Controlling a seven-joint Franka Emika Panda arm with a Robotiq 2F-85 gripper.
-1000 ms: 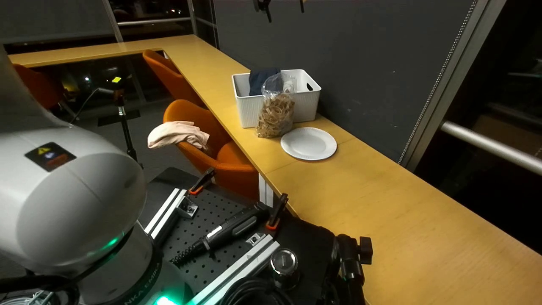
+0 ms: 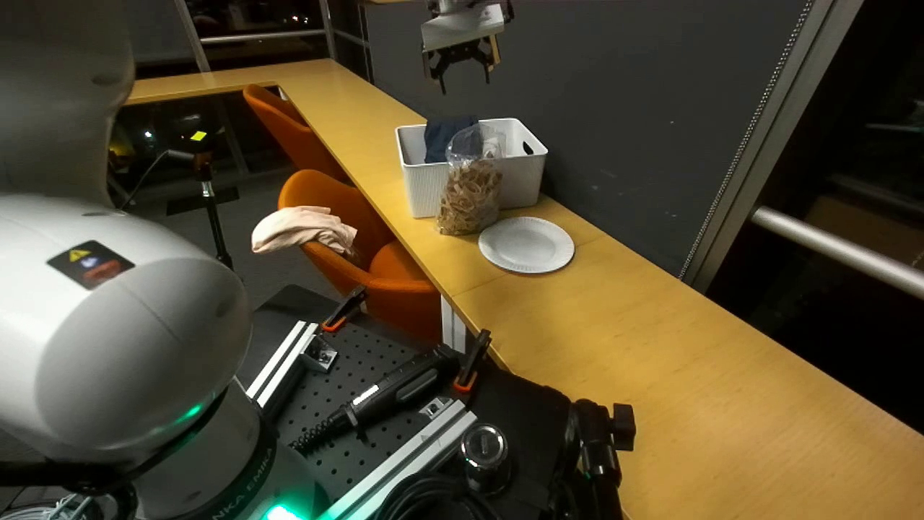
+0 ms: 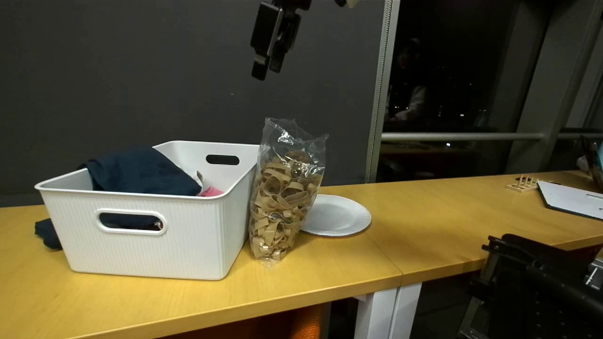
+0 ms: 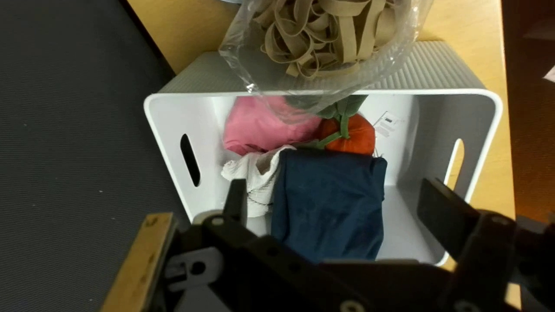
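My gripper [image 2: 465,79] hangs in the air above the white basket [image 2: 421,186], its fingers spread apart and nothing between them. Looking down in the wrist view, I see a dark blue cloth [image 4: 328,203] inside the basket, between and below the two fingertips. Beside it lie a white cloth [image 4: 255,177], a pink item [image 4: 268,125] and an orange-red item [image 4: 356,136] with green stem-like parts. Against the basket's side stands a clear bag of tan bands [image 3: 282,206], upright. A white plate [image 3: 338,216] rests on the table next to the bag.
A dark wall [image 2: 624,113] runs close behind the basket. The wooden table [image 2: 693,381] is clear on the plate's near side. Orange chairs [image 2: 333,208] stand along its edge, one with a pale cloth [image 2: 303,228] on it.
My gripper has come down from the top edge of exterior view 1 toward the basket. The basket, bag and plate have stayed in place.
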